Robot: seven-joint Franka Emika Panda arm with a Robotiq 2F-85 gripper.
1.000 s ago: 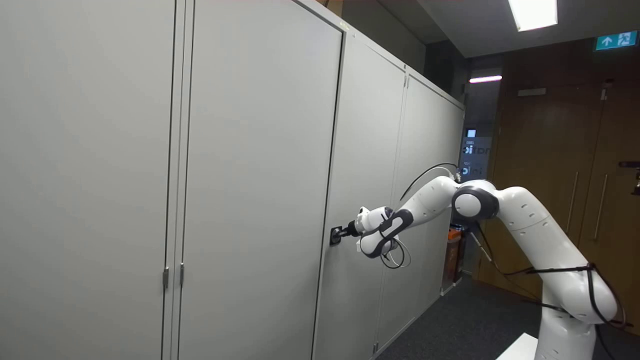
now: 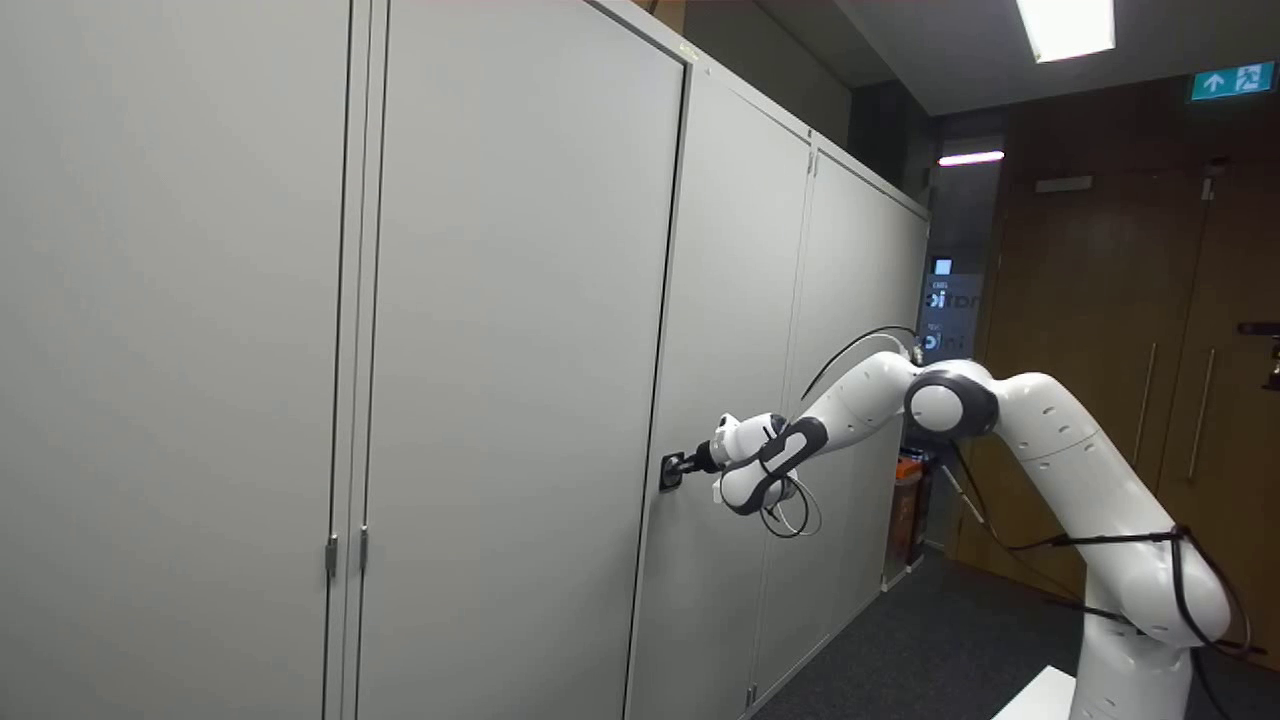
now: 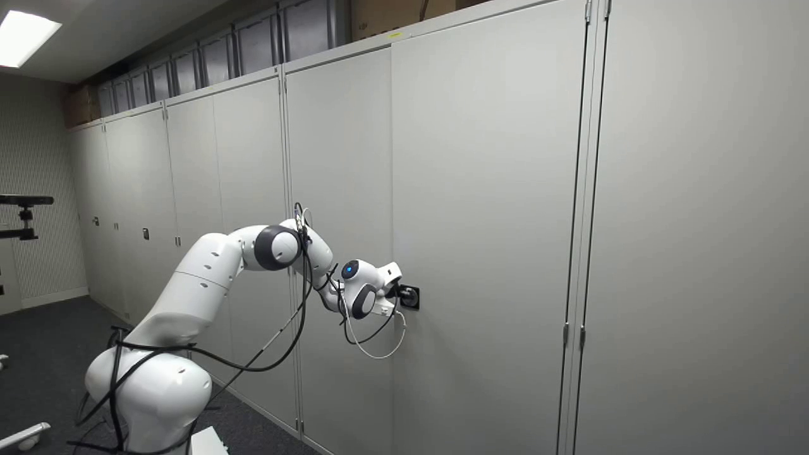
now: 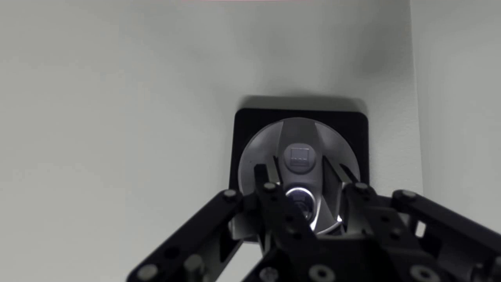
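A round grey latch handle (image 4: 299, 131) is set in a square black plate (image 4: 359, 123) on the cabinet door (image 4: 117, 141), close to the door's vertical edge. Its raised middle grip carries a lock cylinder. My gripper has one finger on either side of that grip and is shut on it. The lower part of the handle is hidden behind the fingers. From the side, the black plate (image 2: 667, 472) shows with my gripper (image 2: 685, 463) reaching to it. In the second exterior view the plate (image 3: 413, 303) stands just beyond the hand.
Flat grey cabinet doors (image 3: 485, 189) run along the whole wall, all looking closed. Loose cables (image 3: 288, 356) hang from the arm. The floor (image 2: 924, 648) in front of the cabinets is clear near the base. A wooden door (image 2: 1080, 300) stands behind the arm.
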